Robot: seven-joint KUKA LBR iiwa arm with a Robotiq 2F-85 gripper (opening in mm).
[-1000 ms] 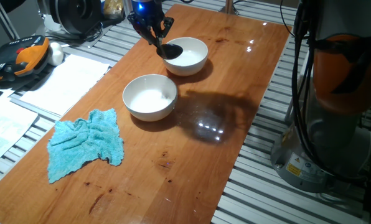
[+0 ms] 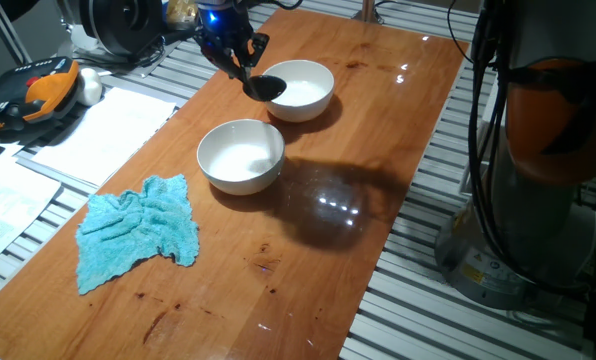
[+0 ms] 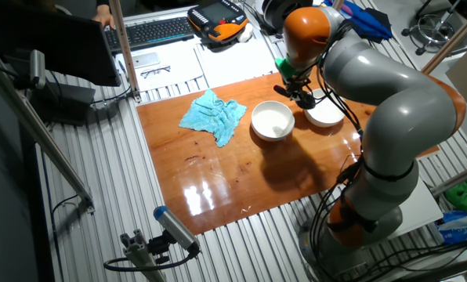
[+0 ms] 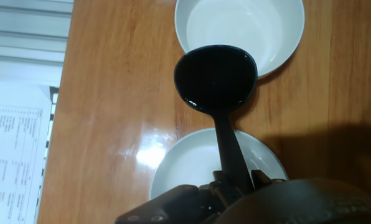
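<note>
My gripper (image 2: 240,62) is shut on the handle of a black ladle (image 4: 215,78), seen at the upper middle of exterior view 1. The ladle's round head hangs in the air, pointing away from the fingers. In the wrist view it lies across the gap between two white bowls and overlaps the rim of the upper one. The near white bowl (image 2: 240,158) stands mid-table; the far white bowl (image 2: 306,92) stands behind it, its left rim partly covered by the ladle head. Whether the ladle holds anything cannot be told. In exterior view 2 the gripper (image 3: 300,94) is above the gap between the bowls.
A crumpled turquoise cloth (image 2: 138,228) lies left of the near bowl. Papers (image 2: 103,135) and an orange-black device (image 2: 40,92) lie beyond the table's left edge. The arm's base (image 2: 488,255) stands off the right edge. The front of the wooden table (image 2: 248,300) is clear.
The gripper and ladle have shifted slightly left and lower in exterior view 1, the head moving from over the far bowl's rim toward its left side. Bowls and cloth have stayed put.
</note>
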